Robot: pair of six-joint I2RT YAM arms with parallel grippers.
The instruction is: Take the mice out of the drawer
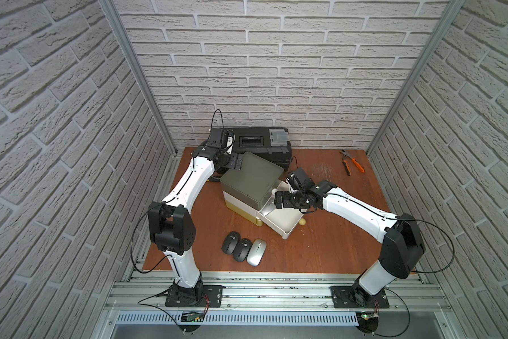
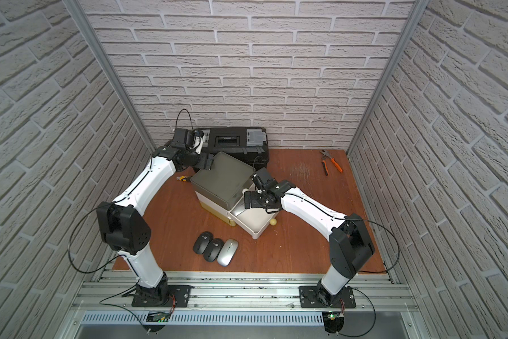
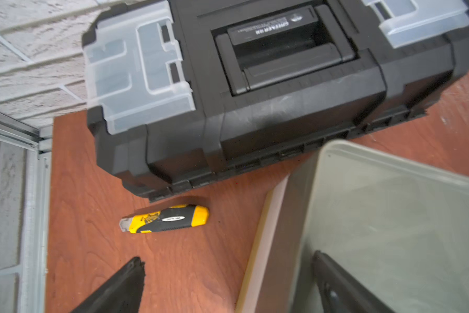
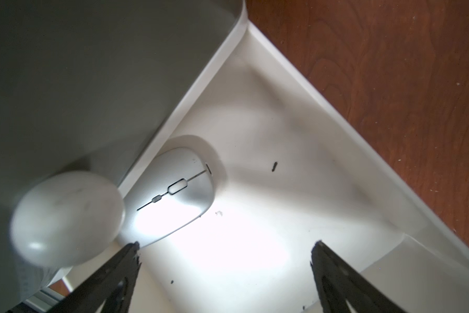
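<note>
A white drawer (image 4: 307, 104) stands pulled out from the grey-topped drawer box (image 1: 252, 175). Inside it lies one silver mouse (image 4: 174, 195), against the box front and partly hidden by a pale round knob (image 4: 67, 219). My right gripper is open over the drawer, nothing between its fingers; the mouse is off toward its left finger. At the box's far left edge is my left gripper, open and empty, one finger over the lid and the other over the table. Two dark mice (image 1: 235, 245) and a silver mouse (image 1: 256, 252) lie on the table in front.
A black toolbox (image 3: 291, 88) stands behind the box, with a yellow utility knife (image 3: 166, 218) near it. Orange-handled pliers (image 1: 352, 162) lie at the back right. A small yellow knob (image 1: 302, 222) shows beside the drawer. The table's front right is clear.
</note>
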